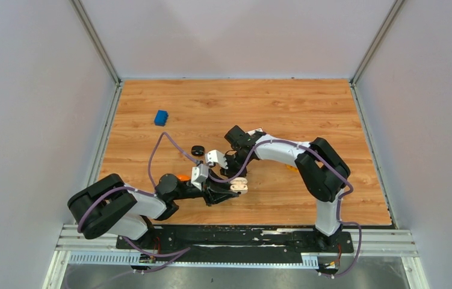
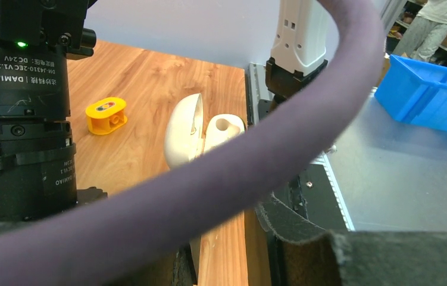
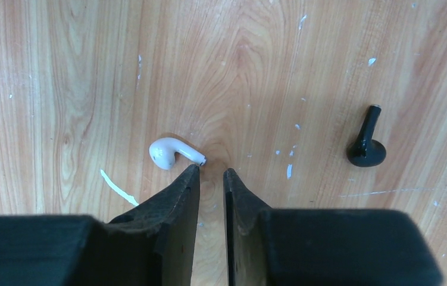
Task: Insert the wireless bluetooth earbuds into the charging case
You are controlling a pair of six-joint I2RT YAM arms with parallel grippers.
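Note:
The open white charging case (image 1: 239,188) sits at the tip of my left gripper (image 1: 233,191), which is shut on it in the top view. In the left wrist view the case's raised lid (image 2: 180,132) and its base with a round earbud hollow (image 2: 224,127) show; the purple hose hides the fingertips. A white earbud (image 3: 176,150) lies on the wood just ahead of my right gripper. Its fingers stand a little apart, bare wood showing between them. The stem end is close to the left fingertip, and I see nothing held.
A black earbud (image 3: 366,142) lies farther right in the right wrist view. On the table are a blue block (image 1: 160,117), a black round case (image 1: 197,150) and a yellow block (image 2: 106,115). The far table area has the blue block on its left.

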